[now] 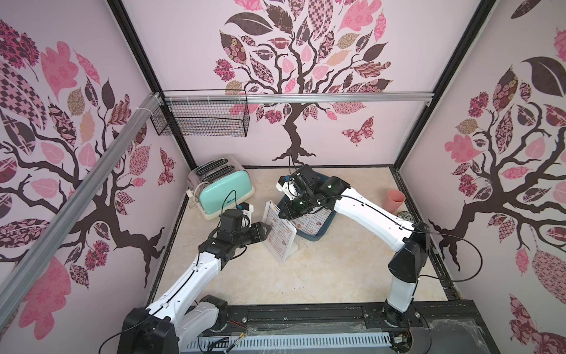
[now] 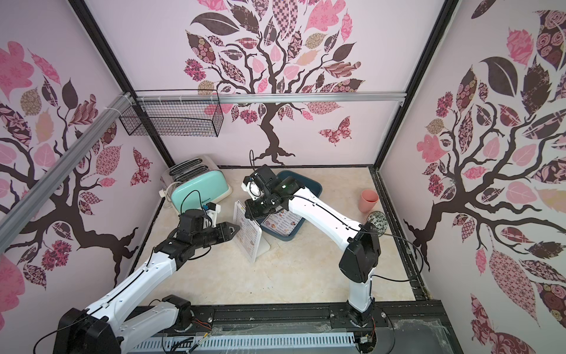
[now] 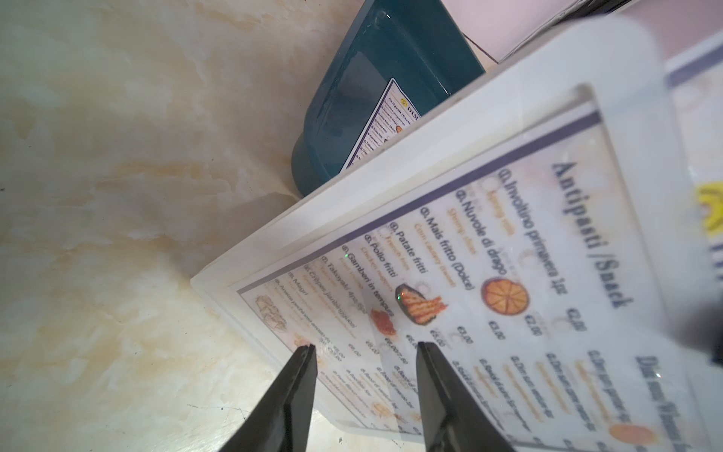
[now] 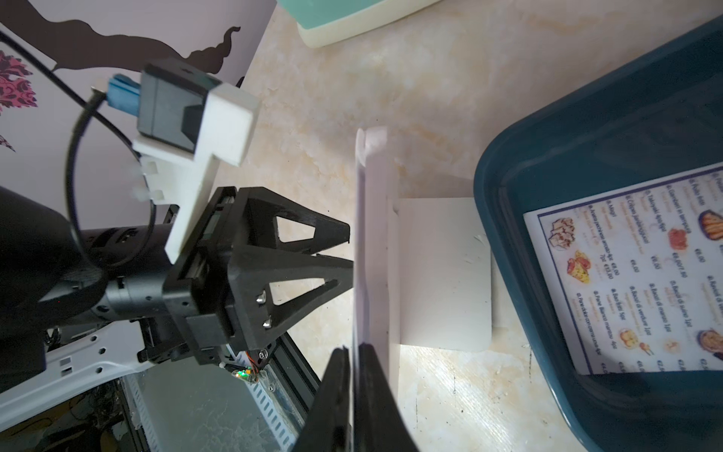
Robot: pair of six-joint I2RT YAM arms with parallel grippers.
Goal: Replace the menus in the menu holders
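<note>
A white menu holder (image 1: 277, 239) stands on the table with a printed menu in it, facing left. My left gripper is beside its printed face; whether its fingers touch or pinch anything is unclear. My right gripper is at the holder's upper edge, its fingers close together around that thin edge; whether they pinch it is hard to tell. A blue tray (image 4: 497, 188) behind the holder contains a printed menu (image 4: 625, 278).
A mint toaster (image 1: 224, 191) stands at the back left. A pink cup (image 1: 393, 200) and a patterned round object (image 1: 405, 216) are at the right. The front of the table is mostly clear.
</note>
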